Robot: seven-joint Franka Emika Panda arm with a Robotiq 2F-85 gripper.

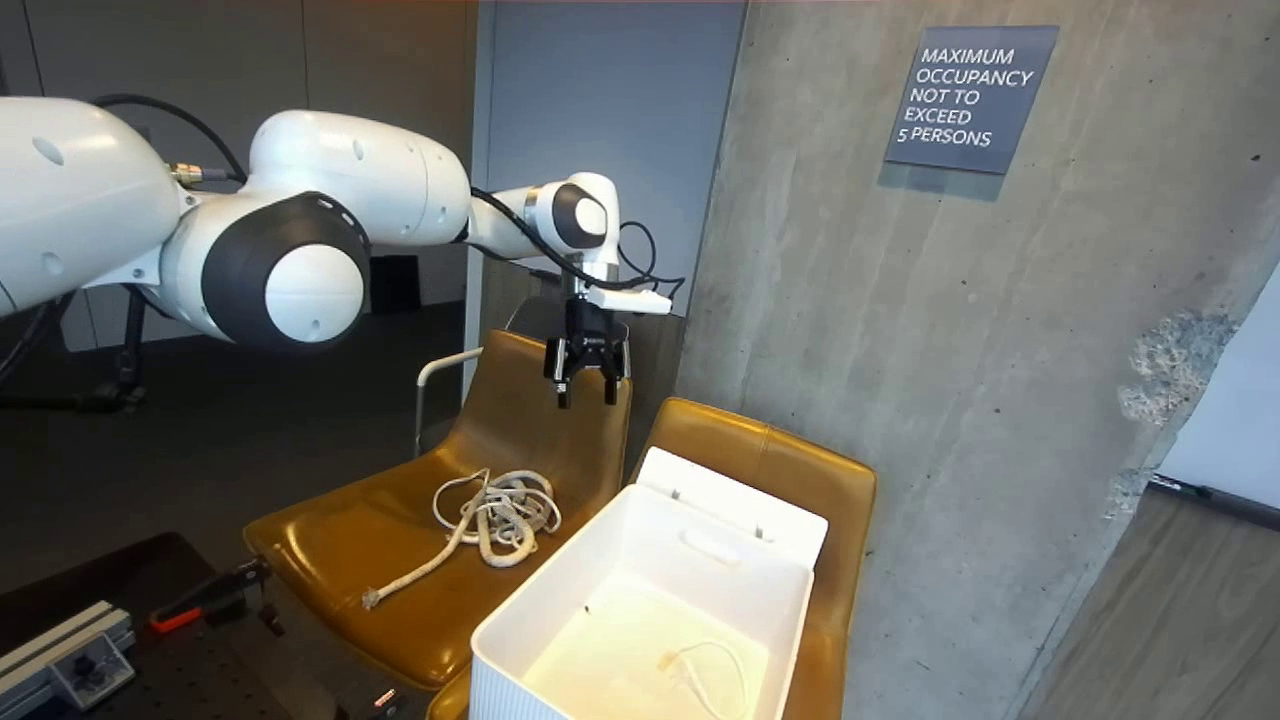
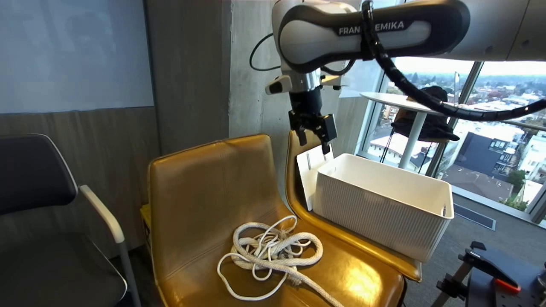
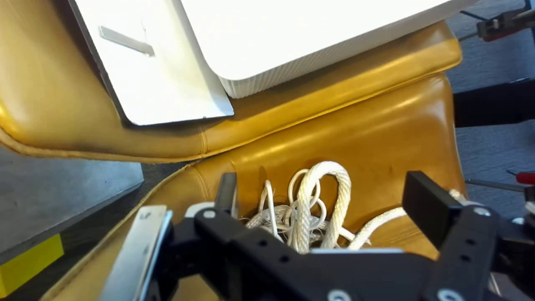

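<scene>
On the seat of a tan leather chair lies a tangled heap of thick and thin white rope, one end trailing toward the seat's front edge. A white ribbed bin occupies the neighbouring chair; inside it a thin pale cord rests on the floor. My gripper hangs above the chair backs, well clear of the rope and higher than the bin. Its fingers stand wide apart, with nothing held. From the wrist, the rope appears below and between them, partly covered by the gripper body.
A white panel leans between the bin and its chair's backrest. The two tan chairs stand side by side. Behind is a concrete wall. A dark table with a red-marked clamp sits at lower left.
</scene>
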